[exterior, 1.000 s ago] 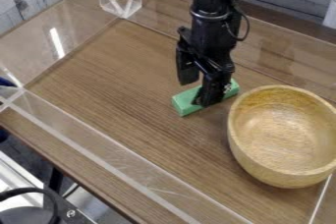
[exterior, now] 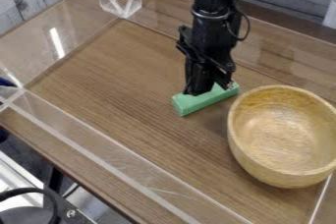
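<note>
My gripper (exterior: pixel 197 79) is a black arm reaching down from the top centre of the camera view, its tip just above a green rectangular block (exterior: pixel 206 99) on the wooden table (exterior: pixel 98 100). The gripper is shut, and the block lies on the table under it, partly hidden behind the tip. Whether the fingertips touch the block is hard to tell.
A large tan round bowl (exterior: pixel 280 135) stands at the right, close beside the block. A clear plastic piece (exterior: pixel 120 0) is at the top left. Dark cables lie at the lower left edge. The left of the table is mostly clear.
My gripper closed its fingers at the green block but did not get hold of it. The gripper tip has moved up and left over the last second, off the middle of the green block, leaving more of it uncovered.
</note>
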